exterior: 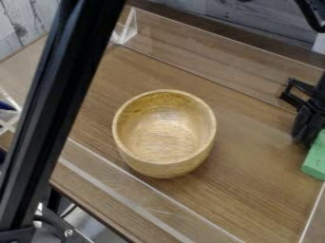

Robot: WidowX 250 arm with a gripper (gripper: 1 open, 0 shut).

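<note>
A black robot gripper [299, 119] is at the right edge of the camera view, partly cut off by the frame, its fingers low beside a green block [315, 163]. The block is also cut off at the edge. Whether the fingers are open or shut, or touch the block, is hard to tell. A round pale wooden bowl [164, 133] stands upright on the wooden surface, left of the gripper.
Clear plastic walls [124, 27] edge the wooden surface [235, 195]. A black link of the robot's arm crosses the left side in the foreground. The surface around the bowl is clear.
</note>
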